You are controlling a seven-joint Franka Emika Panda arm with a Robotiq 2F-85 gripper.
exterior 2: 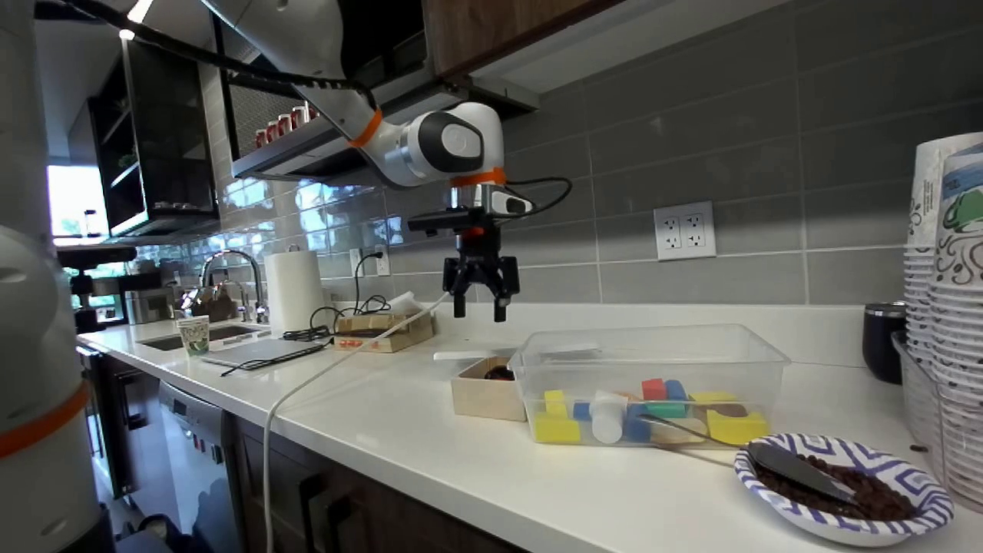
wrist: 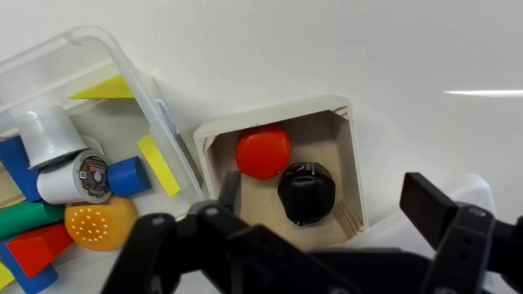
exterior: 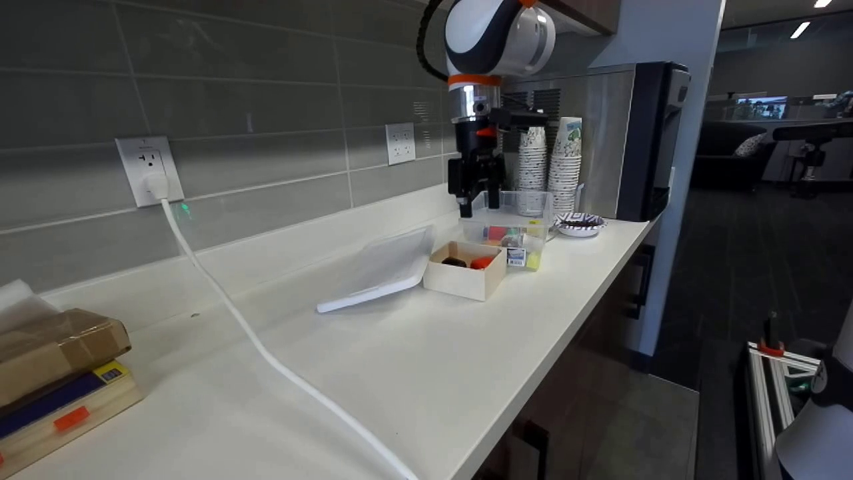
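Observation:
My gripper (exterior 2: pixel 480 315) stands open in the air, its fingers wide apart and empty. Below it is a small open wooden box (wrist: pixel 274 115), which shows between the fingers in the wrist view. Inside lie a red round thing (wrist: pixel 263 151) and a black round thing (wrist: pixel 307 193), side by side. Close to that box stands a clear plastic bin (exterior 2: pixel 645 349) with several coloured blocks, a white pod (wrist: pixel 73 183) and an orange dotted piece (wrist: pixel 100 223) in it. The fingers touch none of these things.
A white lid (exterior: pixel 380 272) leans beside the wooden box toward the wall. Past the bin are a patterned bowl (exterior 2: pixel 797 530) with a dark utensil and stacked paper cups (exterior: pixel 565 172). A white cable (exterior: pixel 272 360) crosses the counter; its front middle is clear.

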